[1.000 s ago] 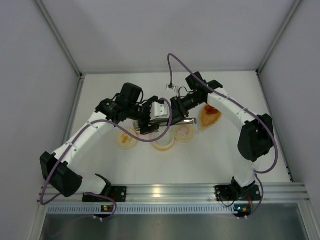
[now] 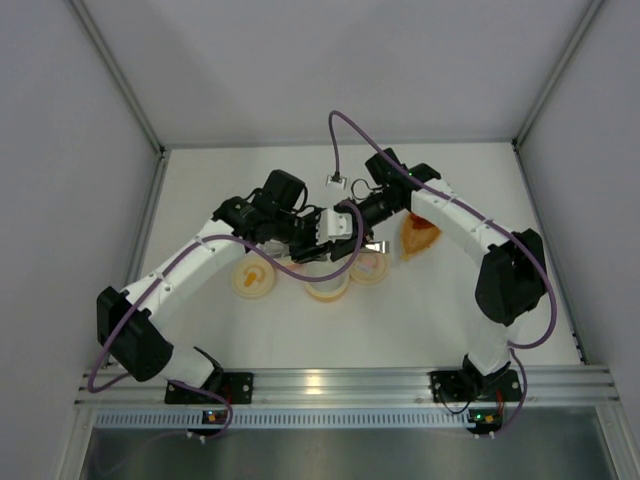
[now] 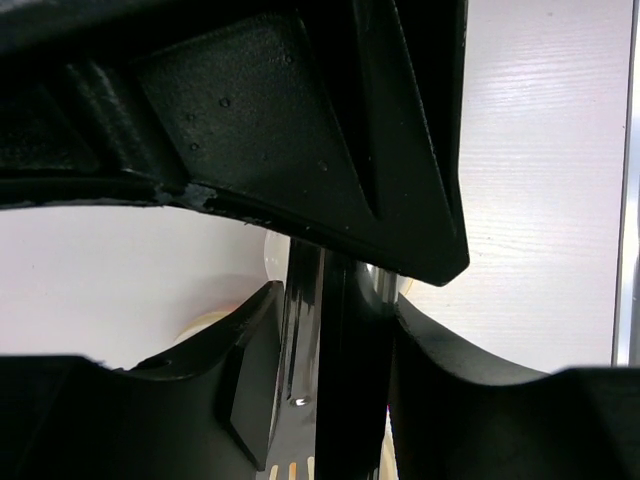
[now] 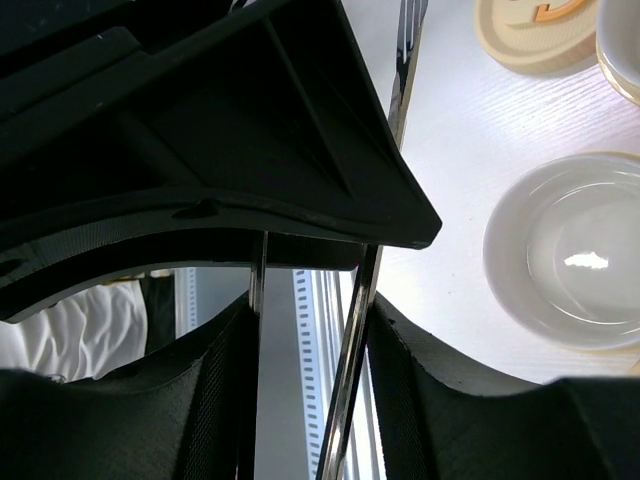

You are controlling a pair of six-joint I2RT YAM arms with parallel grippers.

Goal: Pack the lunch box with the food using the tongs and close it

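My left gripper is shut on a metal fork, whose tines show low in the left wrist view. A dark strip beside it, perhaps another piece of cutlery, cannot be made out. In the right wrist view my right gripper is open; two thin metal strips pass through the gap between its fingers, and fork tines show beyond them. From above, the two grippers meet over the table's middle and hide most of the cutlery. A white bowl on a pale round base lies just below them.
One pale round lid lies left of the bowl and another round piece right of it. An orange-brown leaf-shaped piece sits farther right. The front of the white table is clear.
My left gripper has moved to the right, closer to the right one. Less of the cutlery shows between them, and tines now show on the right side. The right arm has shifted only slightly.
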